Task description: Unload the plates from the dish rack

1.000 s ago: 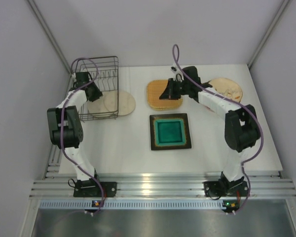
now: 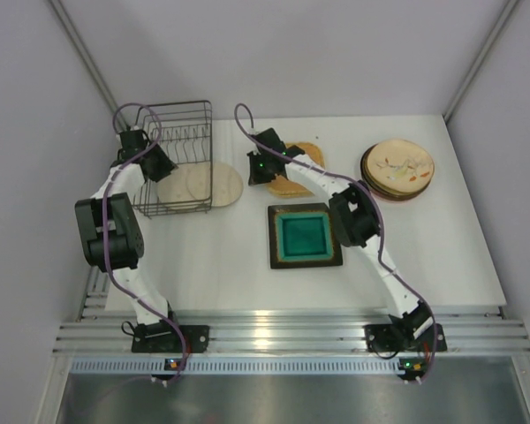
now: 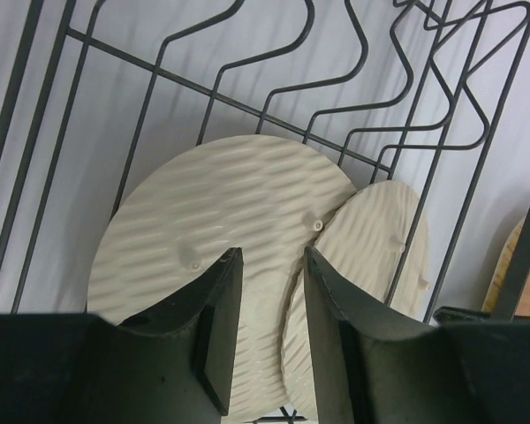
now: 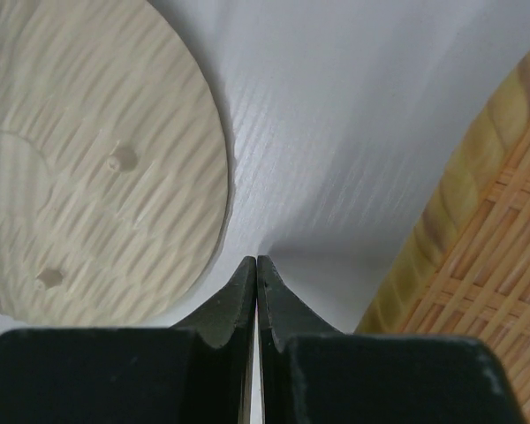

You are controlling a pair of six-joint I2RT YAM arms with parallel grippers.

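Observation:
Cream plates lie in the black wire dish rack (image 2: pixel 210 132) at the back left, one partly outside its right side. In the left wrist view, a larger plate (image 3: pixel 185 203) and a second plate (image 3: pixel 353 265) overlap. My left gripper is over them inside the rack, part open, with nothing seen held. My right gripper is shut with nothing visible between its fingers, just right of the outer plate (image 4: pixel 106 212), by a woven orange tray (image 4: pixel 464 283).
A dark-rimmed teal square dish (image 2: pixel 304 237) lies at front centre. A stack of round plates (image 2: pixel 402 163) sits at the back right. The front and right front of the counter are otherwise clear.
My right gripper has moved left from over the orange tray to beside the rack's outer plate. My left gripper has shifted slightly left.

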